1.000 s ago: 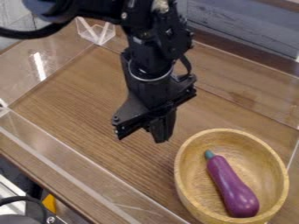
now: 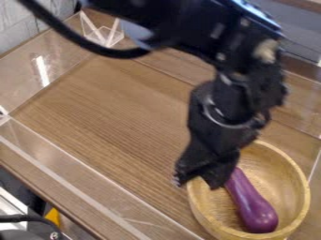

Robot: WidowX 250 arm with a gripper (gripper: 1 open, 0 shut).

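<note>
My dark gripper point(image 2: 207, 169) reaches down from the top over the left rim and upper part of a tan bowl point(image 2: 292, 183) at the lower right, with its fingertips shut and nothing visible between them. A purple eggplant point(image 2: 256, 208) lies in the bowl, its upper end partly hidden by the gripper.
Bare wooden table point(image 2: 100, 122) fills the left and middle, with clear side walls at the left edge. A clear plastic object point(image 2: 103, 28) with whitish edges stands at the back left. Dark cables lie at the lower left corner.
My gripper has moved right and down, from above the middle of the table to over the bowl's rim, now covering the eggplant's top end. The bowl and eggplant appear unmoved.
</note>
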